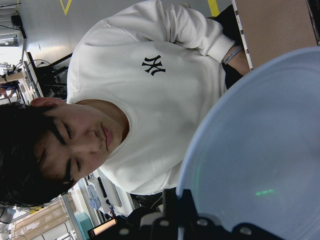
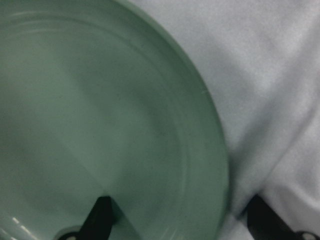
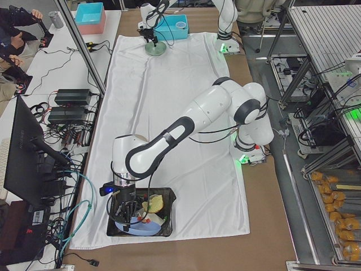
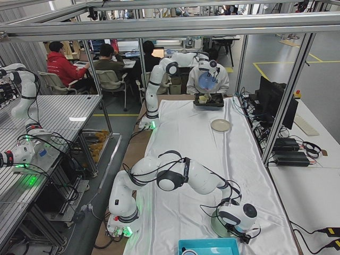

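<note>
My left gripper is shut on the rim of a blue plate [image 1: 255, 150], raised above the black bin [image 4: 218, 106] holding food-like items. Beyond it, a beige plate [image 4: 220, 125] lies on the white cloth. At the opposite end, my right gripper stands open over the edge of a green plate [image 2: 105, 115], one finger inside the rim and the other over the cloth.
A turquoise bin [image 4: 208, 245] stands beside the green plate. The middle of the cloth is clear. A seated person is just beyond the left arm's table end. Monitors and cables line the side table.
</note>
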